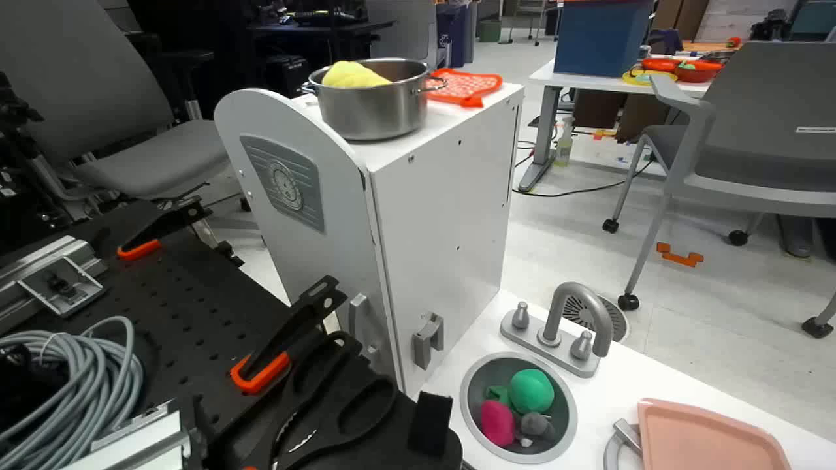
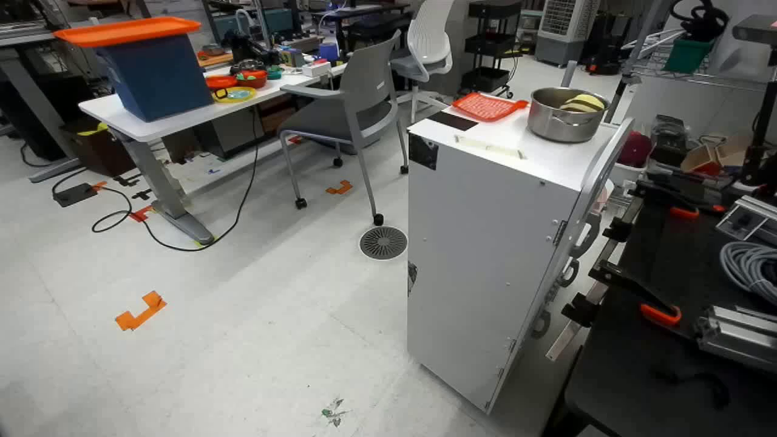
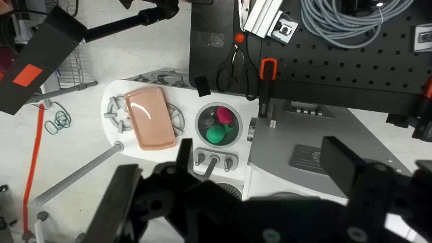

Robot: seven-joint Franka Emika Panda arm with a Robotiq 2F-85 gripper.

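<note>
Wide apart in the wrist view, the fingers of my gripper stand open over the toy kitchen, nothing between them. The small round sink (image 3: 198, 129) below holds a green round toy (image 3: 215, 133), a pink toy (image 3: 224, 115) and a grey toy (image 3: 209, 120). A pink tray (image 3: 150, 119) lies across the stove burners. On top of the white cabinet (image 1: 447, 211) stands a metal pot (image 1: 372, 109) with something yellow (image 1: 353, 75) in it, beside a flat orange-red perforated piece (image 1: 464, 85). Neither exterior view shows the gripper.
A grey faucet (image 1: 576, 301) rises beside the sink. The black table (image 3: 324, 73) along the kitchen carries scissors (image 3: 237, 69), an orange-handled clamp (image 3: 268, 73) and a coiled grey cable (image 3: 352, 24). Part of a stove burner shows between tray and sink.
</note>
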